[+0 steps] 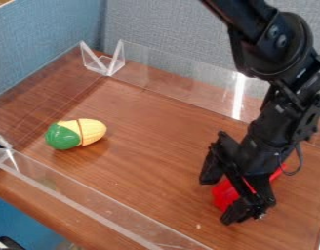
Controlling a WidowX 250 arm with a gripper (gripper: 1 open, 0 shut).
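Note:
A black robot gripper (225, 190) reaches down at the right side of the wooden table, its fingers around a red object (225, 194) that is mostly hidden behind them. Whether the fingers press on the red object cannot be told. A yellow and green toy (77, 134) lies on the left part of the table.
Clear plastic walls (137, 210) border the table, with a small clear bracket (102, 62) at the back left. A blue padded panel (32, 39) and grey wall stand behind. The middle of the table is clear.

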